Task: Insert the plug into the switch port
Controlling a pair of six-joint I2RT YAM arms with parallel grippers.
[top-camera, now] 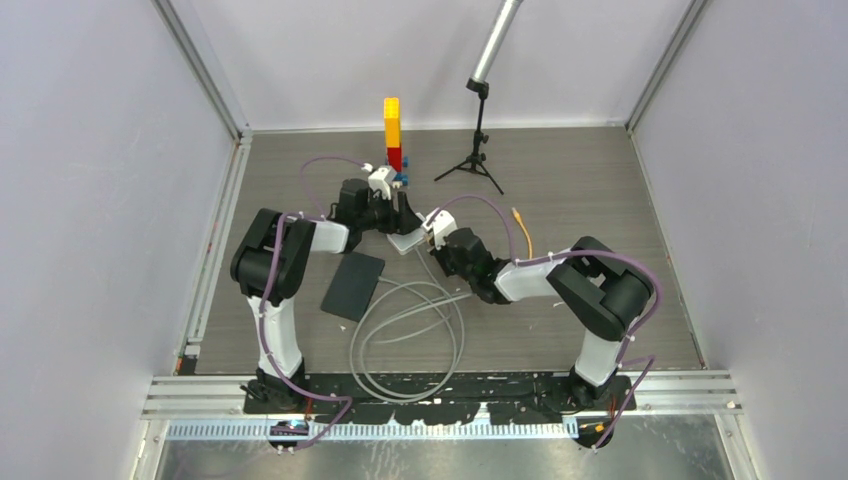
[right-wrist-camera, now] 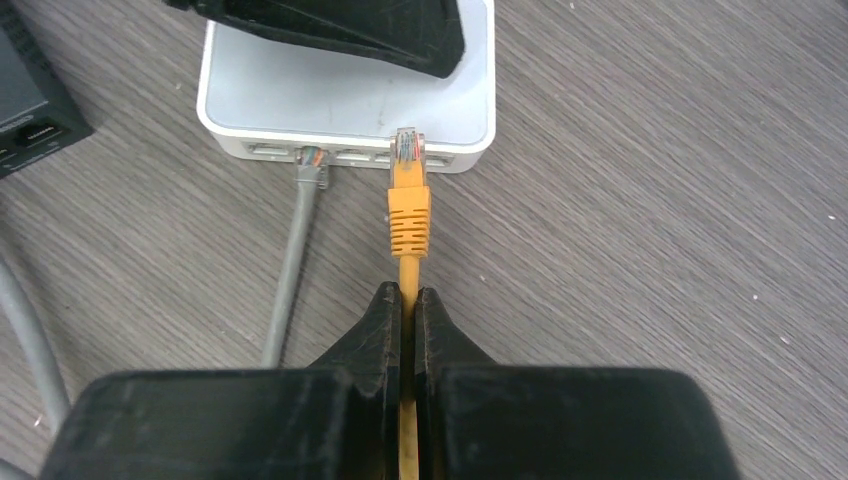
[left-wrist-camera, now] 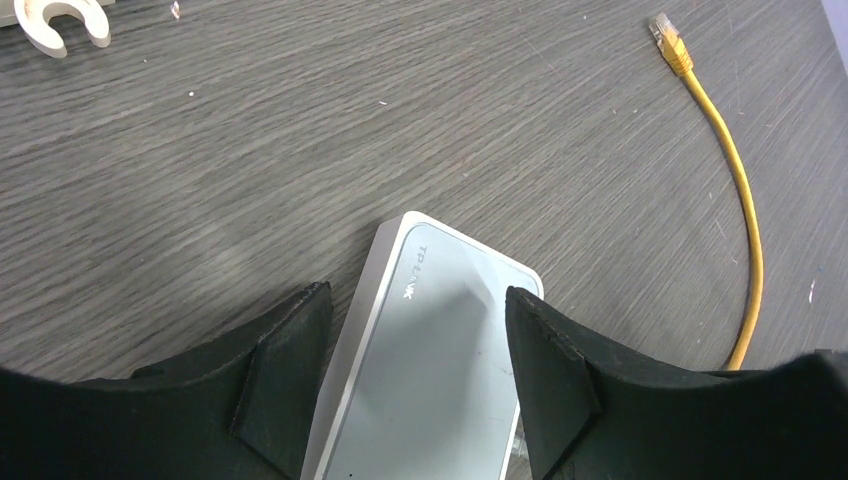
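The white switch [right-wrist-camera: 340, 80] [left-wrist-camera: 420, 360] lies on the table, a grey cable plug [right-wrist-camera: 310, 165] in one of its front ports. My left gripper [top-camera: 401, 212] is shut on the switch, its fingers at the body's sides and top. My right gripper is shut on the yellow cable [right-wrist-camera: 408, 270], whose clear plug [right-wrist-camera: 407, 150] points at the port row, over ports right of the grey plug. Whether its tip is inside a port or just before it, I cannot tell.
A dark box [top-camera: 352, 287] [right-wrist-camera: 30, 100] lies front left of the switch, with grey cable coils [top-camera: 405, 390] in front. A brick tower [top-camera: 392, 125] and a lamp tripod [top-camera: 478, 140] stand behind. The table is clear at the back right.
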